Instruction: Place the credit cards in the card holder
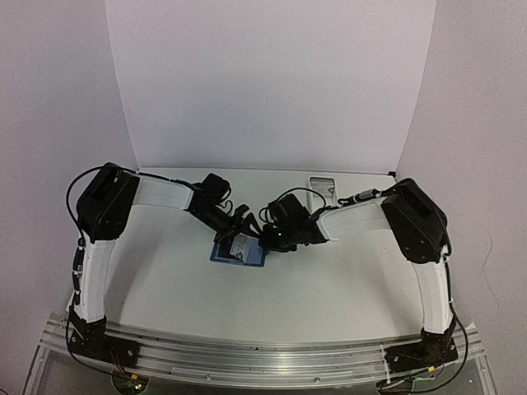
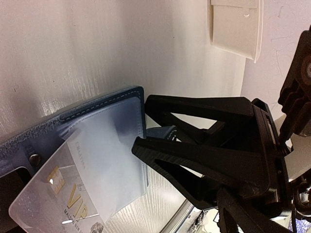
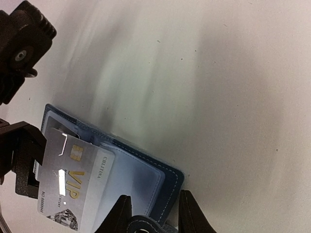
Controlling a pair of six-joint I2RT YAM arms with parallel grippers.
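Observation:
The open blue card holder (image 2: 124, 121) lies on the table. A silver VIP card (image 3: 65, 179) lies angled over its clear sleeve, partly overlapping it. My left gripper is shut on the VIP card's end; in the right wrist view its dark body is at the left, by the card. My right gripper is shut on the card holder's edge at the bottom of the right wrist view, though the held part is mostly hidden.
A white tray (image 1: 322, 183) stands at the back right, behind the right arm. The table (image 1: 329, 296) is clear in front of both arms and to the sides.

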